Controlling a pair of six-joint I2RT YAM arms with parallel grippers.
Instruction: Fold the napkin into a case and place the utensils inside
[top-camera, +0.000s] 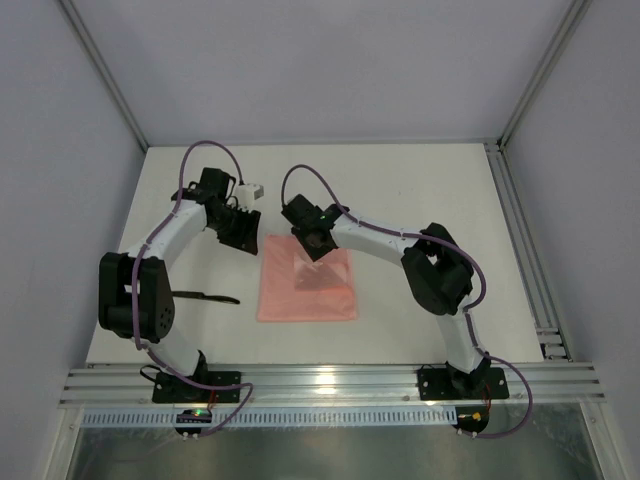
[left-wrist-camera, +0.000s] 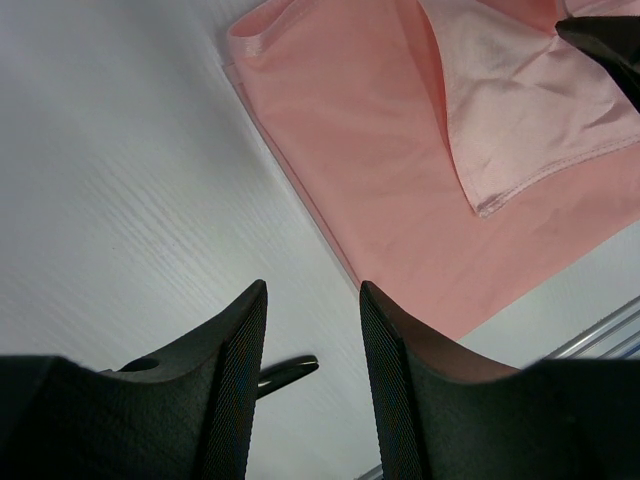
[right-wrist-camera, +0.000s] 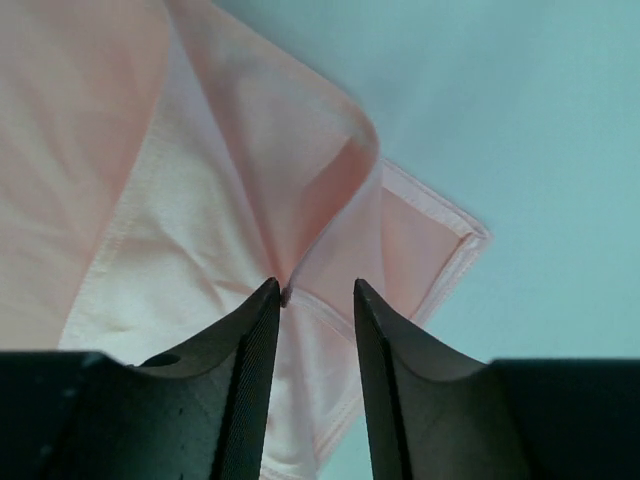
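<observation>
The pink napkin (top-camera: 280, 305) lies on the white table, with a folded flap (left-wrist-camera: 520, 120) on top whose corner points toward the front. Over the napkin's back part, my right gripper (top-camera: 318, 257) has its fingers apart. In the right wrist view, a raised fold edge (right-wrist-camera: 345, 205) of cloth reaches the left fingertip (right-wrist-camera: 268, 292); it does not appear pinched. My left gripper (top-camera: 252, 249) stands open beside the napkin's left edge with nothing between its fingers. A dark utensil lies on the table left of the napkin; its black handle end (left-wrist-camera: 288, 374) shows behind the left fingers.
Bare table (top-camera: 420, 185) stretches behind and to the right of the napkin. A metal rail (top-camera: 330, 385) runs along the front edge. The right arm (top-camera: 380, 240) crosses low over the table's right half.
</observation>
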